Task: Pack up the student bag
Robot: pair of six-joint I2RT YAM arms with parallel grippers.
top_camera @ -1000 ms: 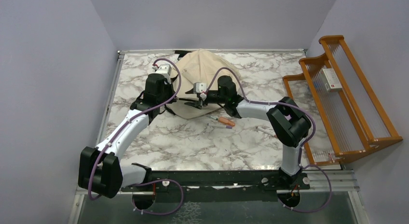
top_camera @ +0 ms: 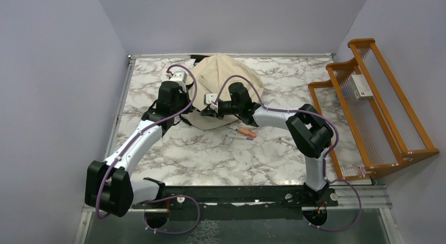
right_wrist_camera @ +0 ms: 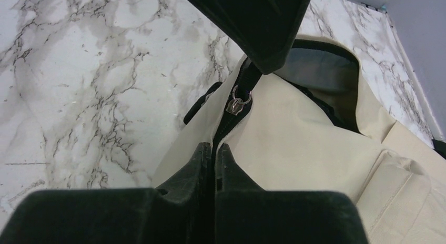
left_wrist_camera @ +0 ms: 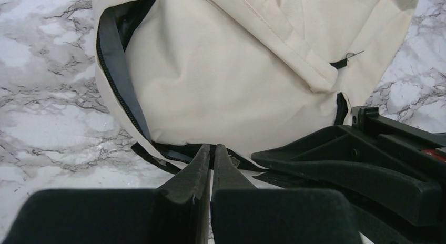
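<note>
The cream bag [top_camera: 218, 75] lies on the marble table, its black-zippered opening [right_wrist_camera: 321, 70] partly open. At the zipper, a metal slider with a ring [right_wrist_camera: 239, 101] carries a black pull tab [right_wrist_camera: 249, 78]. My left gripper is shut on that thin tab, just above the slider. Close beside it, my right gripper is shut on the zippered edge of the bag [right_wrist_camera: 227, 123]. In the left wrist view the right gripper's dark finger [left_wrist_camera: 315, 170] reaches in from the right.
In front of the bag lie an orange-handled item [top_camera: 246, 132] and a purple-ended marker [top_camera: 242, 137]. A whitish stick [top_camera: 287, 142] is farther right. The wooden rack [top_camera: 363, 107] at the right holds a white box [top_camera: 362, 87]. The table's front middle is clear.
My right gripper has moved a little left along the bag and closed from open onto its zippered edge. The left arm looks unmoved.
</note>
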